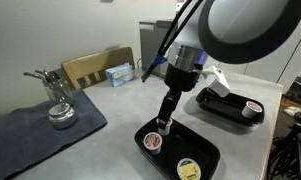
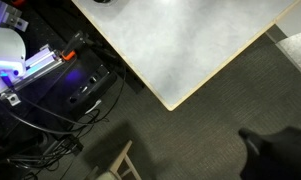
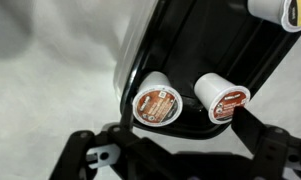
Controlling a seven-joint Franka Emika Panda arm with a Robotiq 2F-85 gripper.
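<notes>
My gripper is open above the near black tray [image 3: 180, 55], with nothing between its fingers. Two small white pods with orange-brown printed lids, a left pod [image 3: 157, 103] and a right pod [image 3: 228, 97], lie in the tray's end just beyond the fingertips in the wrist view. A third pod with a yellow lid [image 3: 295, 12] is at the upper right. In exterior view 1 the three pods show in the tray [image 1: 178, 148]; the gripper [image 1: 175, 100] hangs over its far side, close above one pod [image 1: 164, 127].
A second black tray [image 1: 216, 111] holding one pod [image 1: 252, 109] stands at the right. A dark mat [image 1: 52, 130] with a metal pot and a utensil holder [image 1: 56, 88] lies left. A blue box [image 1: 120, 74] sits behind. Exterior view 2 shows a bare table corner [image 2: 175, 70], with the robot's base and cables at the left.
</notes>
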